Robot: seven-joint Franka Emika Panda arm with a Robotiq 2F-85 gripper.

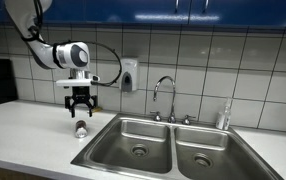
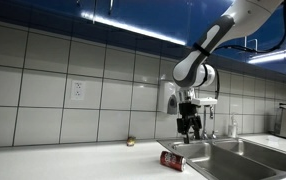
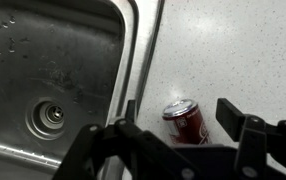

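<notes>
A red soda can [image 2: 172, 160] with a silver top lies on its side on the white counter, close to the sink's edge. In the wrist view the can [image 3: 188, 126] appears below the gap between the fingers, and part of its body is hidden by the gripper. My gripper [image 1: 79, 104] hangs above the can [image 1: 80, 130], with a visible gap between them. Its fingers stand apart with nothing held between them.
A double steel sink [image 1: 170, 150] with a tall faucet [image 1: 163, 95] lies to the right of the can. A soap dispenser [image 1: 129, 74] hangs on the tiled wall, and a clear bottle [image 1: 224, 115] stands behind the sink. The counter at the left [image 1: 23, 135] is clear.
</notes>
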